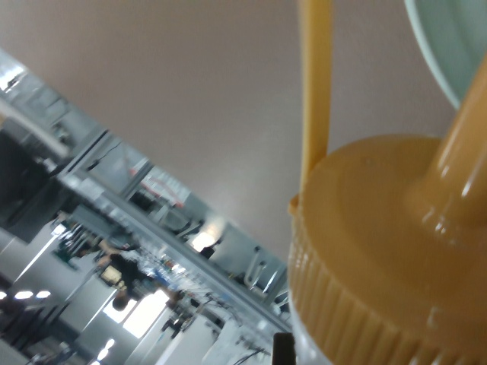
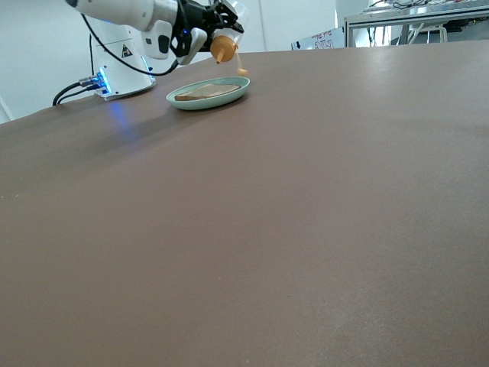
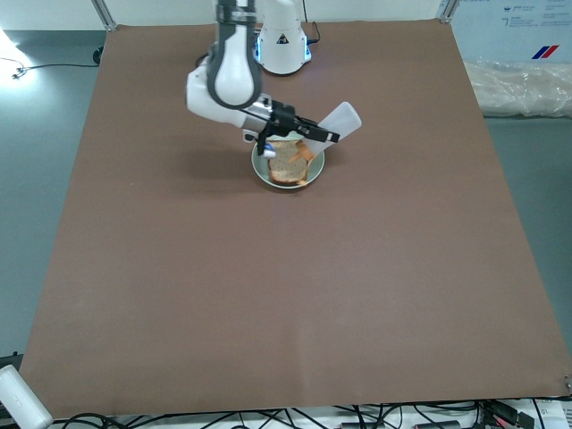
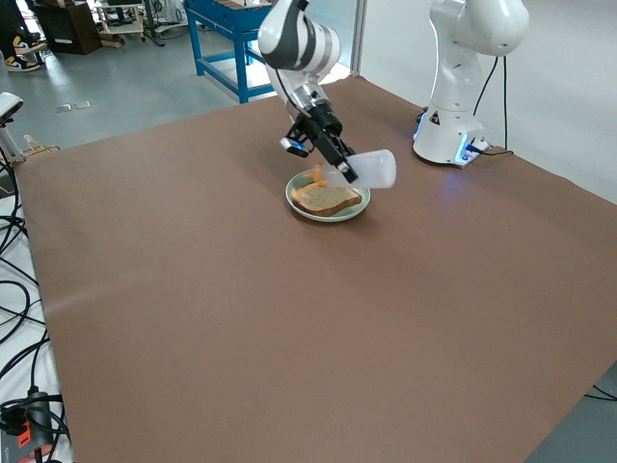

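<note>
A white squeeze bottle (image 3: 340,120) with an orange cap (image 1: 380,243) is held tipped nozzle-down in my gripper (image 3: 318,134), above a slice of bread (image 3: 287,166) on a pale green plate (image 2: 192,105). In the right view the bottle (image 4: 371,170) lies nearly horizontal in the fingers, over the bread (image 4: 320,199). Orange strands hang from the cap beside the nozzle in the top and wrist views. The wrist view shows the cap up close, with a sliver of plate behind it.
The brown table (image 3: 295,286) is clear around the plate. A white robot base (image 4: 445,135) with cables stands behind the plate at the table's back. Cables and devices line another edge.
</note>
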